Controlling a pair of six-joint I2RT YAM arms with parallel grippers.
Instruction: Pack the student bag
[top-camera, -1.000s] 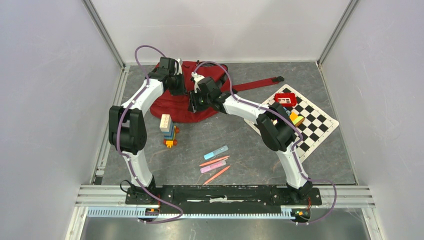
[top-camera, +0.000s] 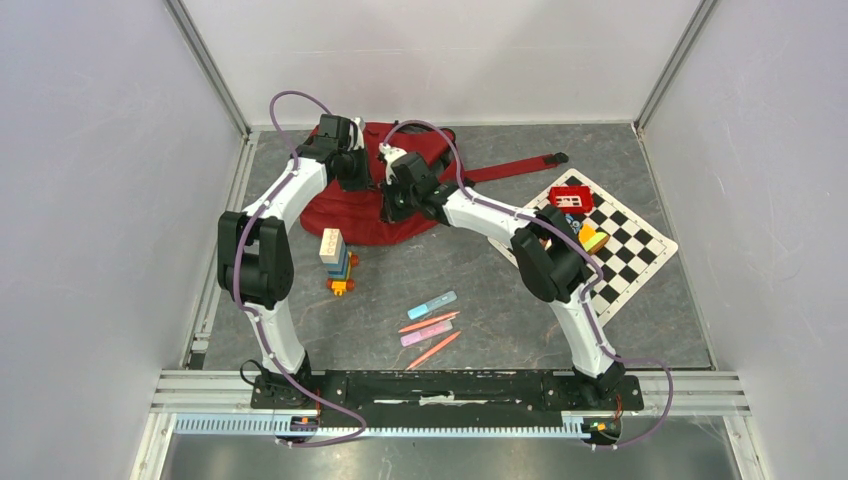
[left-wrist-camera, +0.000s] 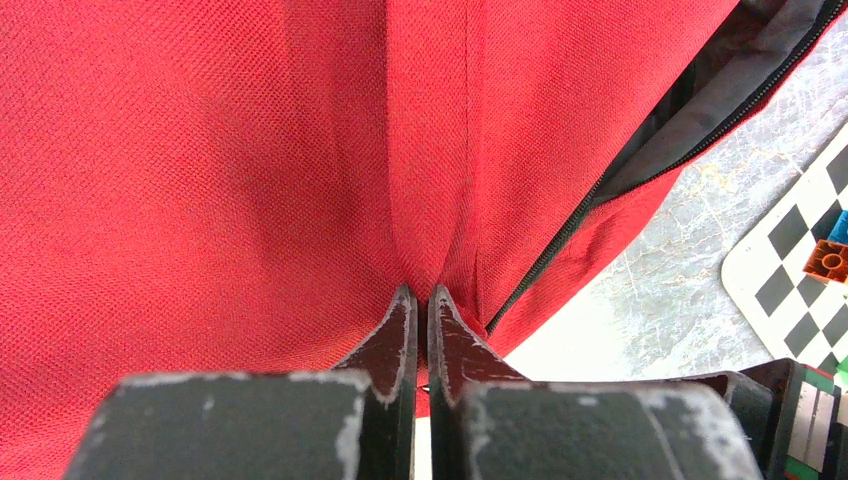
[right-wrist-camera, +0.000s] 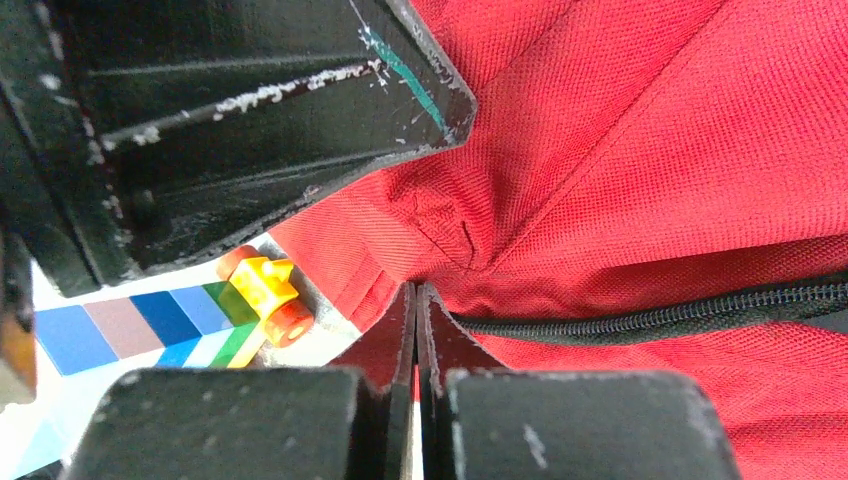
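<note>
The red bag (top-camera: 340, 215) lies at the back left in the top view, its black zipper (right-wrist-camera: 640, 318) crossing the right wrist view. My left gripper is shut on a fold of the bag's red fabric beside the zipper. Close to it, my right gripper is shut at the end of the zipper line, against the red cloth; nothing lies between its tips. On the table are two markers, one blue (top-camera: 432, 305) and one pink (top-camera: 427, 333), with orange pencils (top-camera: 433, 350) alongside.
A stack of toy blocks on wheels (top-camera: 338, 262) stands just in front of the bag. To the right lies a checkered board (top-camera: 640, 250) bearing a red case (top-camera: 571, 199) and loose toy pieces. A red strap (top-camera: 510, 169) stretches right from the bag. Front-right table is clear.
The right gripper's fingers have come together at the bag, with a slight shift of that gripper. At the end of the zipper, its fingers missed the bag and closed on nothing. The left arm, bag and other items look unmoved.
</note>
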